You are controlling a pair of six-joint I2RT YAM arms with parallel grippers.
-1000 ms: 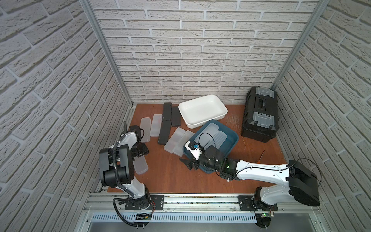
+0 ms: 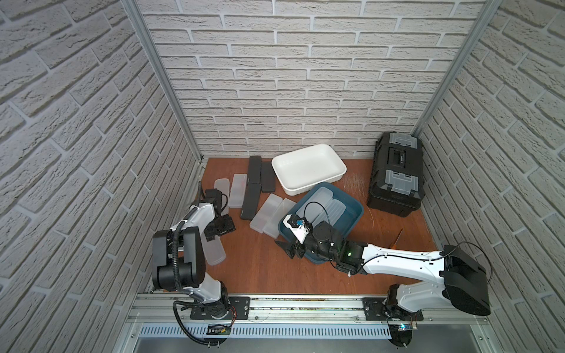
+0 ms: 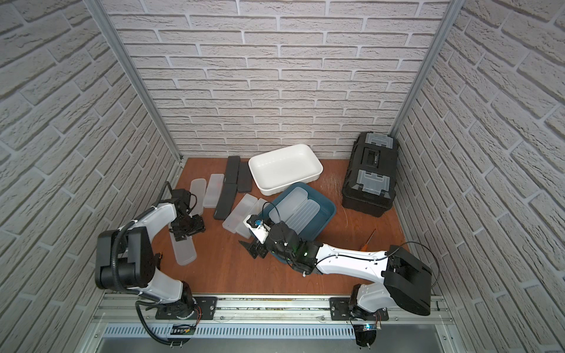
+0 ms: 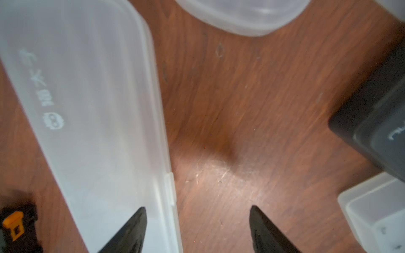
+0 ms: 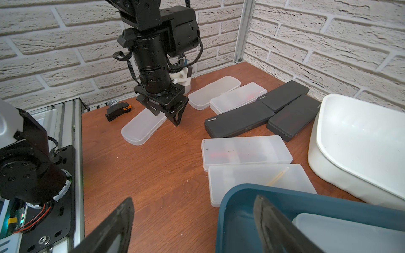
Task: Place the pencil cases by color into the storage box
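Observation:
Below my left gripper, whose fingertips stand apart with nothing seen gripped, lies a clear pencil case (image 4: 97, 126), partly under it. More clear cases (image 2: 238, 189) (image 2: 265, 213) and black cases (image 2: 253, 188) lie to its right and behind. My right gripper is open at the near-left side of the blue box (image 2: 348, 216), which holds several clear cases (image 2: 315, 198). The white box (image 2: 309, 167) stands at the back, empty.
A black toolbox (image 2: 395, 173) stands at the back right. An orange-handled tool (image 3: 368, 241) lies at the right. The table's front middle (image 2: 253, 264) is clear.
My left arm has moved a little to the right over the clear case, its gripper with it. The right arm has barely moved, and the cases lie as before.

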